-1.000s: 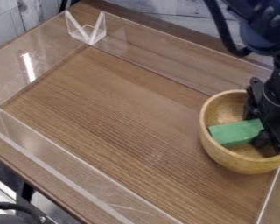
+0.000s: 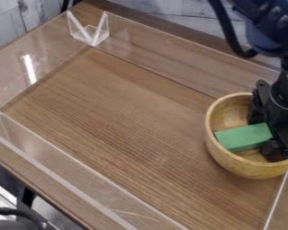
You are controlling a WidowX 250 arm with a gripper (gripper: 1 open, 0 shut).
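Observation:
At the right of the camera view a tan bowl (image 2: 230, 162) stands on the wooden table. It holds a green block (image 2: 241, 137). My black gripper (image 2: 266, 129) reaches down into the bowl from the right, over the right end of the block. The fingertips are dark and overlap, so whether they touch the block is hard to tell.
The wooden table (image 2: 111, 126) is clear across its middle and left. A clear plastic piece (image 2: 89, 29) stands at the back left. A white wall runs behind, and black cables lie at the bottom left, off the table's edge.
The gripper has shifted slightly within the bowl. The bowl and green block are nearly where they were.

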